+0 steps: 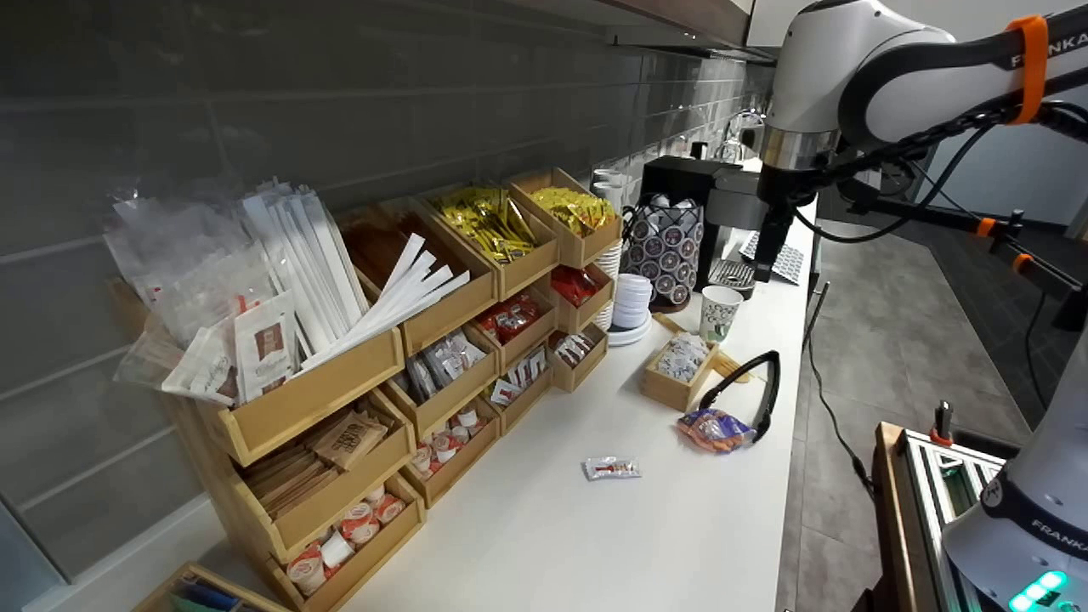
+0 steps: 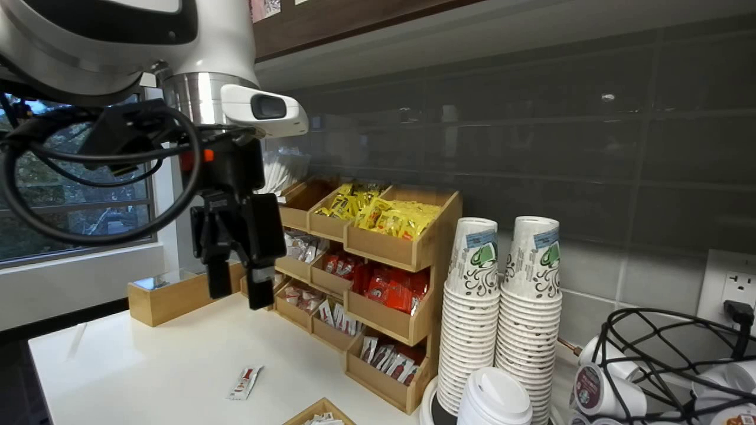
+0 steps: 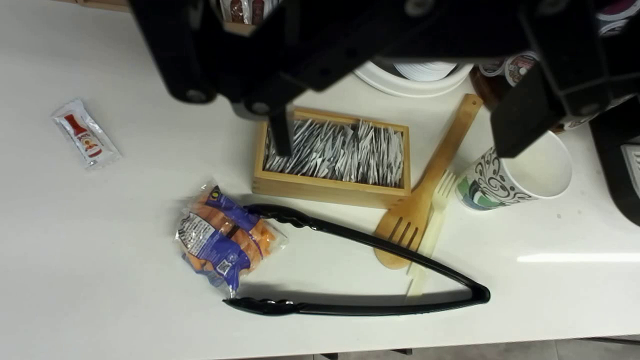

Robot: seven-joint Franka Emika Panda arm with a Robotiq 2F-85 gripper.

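Note:
High over the white counter, my gripper (image 2: 240,284) stands open with nothing between its fingers. In the wrist view its fingers (image 3: 280,133) are spread wide above a wooden box (image 3: 336,191) of paper packets. A clear packet with a red bottle print (image 3: 86,135) lies alone on the counter. Black tongs (image 3: 384,308) lie spread, their tips at a purple-and-orange bag (image 3: 222,237). A slotted wooden spoon (image 3: 444,153) and a pale fork (image 3: 438,210) rest beside the box. The patterned paper cup (image 3: 489,183) stands upright to their right.
Tiered wooden bins (image 1: 449,398) of condiments line the wall. Stacked cups (image 2: 468,319), white lids (image 2: 494,400) and a wire basket of pods (image 2: 659,375) stand beyond them. Bare counter (image 1: 571,551) lies around the single packet; its front edge drops to the floor.

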